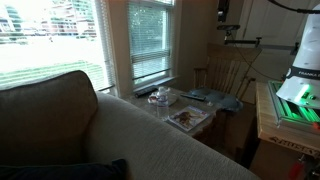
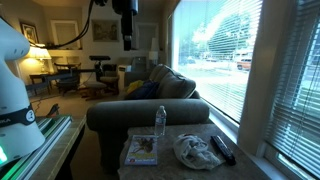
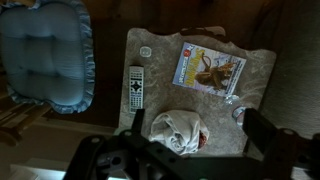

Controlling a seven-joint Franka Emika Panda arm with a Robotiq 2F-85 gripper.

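Note:
High above a small table point(image 3: 160, 65), my gripper points down; in the wrist view its two dark fingers stand far apart, with none of the table's things held between them. Seen from above, a booklet or case with a picture cover point(image 3: 208, 70) lies flat near one edge. A crumpled whitish cloth or bag point(image 3: 180, 130) lies below it in that view, beside a remote control point(image 3: 136, 88). The clear bottle point(image 2: 160, 121) stands upright near the booklet. In exterior view 2 the gripper point(image 2: 127, 42) hangs well clear of everything on the table.
A sofa point(image 2: 185, 88) stands directly behind the table in exterior view 2, and windows point(image 2: 290, 80) run along one side. A chair with a blue-grey cushion point(image 3: 45, 55) is beside the table. Open air surrounds the gripper.

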